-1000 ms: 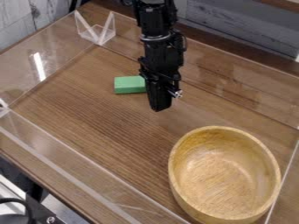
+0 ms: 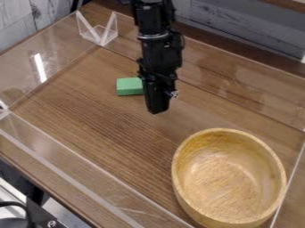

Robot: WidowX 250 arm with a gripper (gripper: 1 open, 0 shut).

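My black gripper (image 2: 156,101) hangs from the arm at the upper middle of the camera view, low over the wooden tabletop, just right of a small green block (image 2: 127,85). The block lies on the table, its right end partly behind the gripper. The fingers are dark and small; I see nothing clearly between them, and how they stand is hard to make out.
A large yellow oval bowl (image 2: 229,138) fills the lower right. A clear plastic holder (image 2: 98,28) stands at the back left. The middle and left of the wooden table (image 2: 89,142) are otherwise free.
The gripper and arm have shifted very slightly, staying beside the green block. The block looks unmoved.
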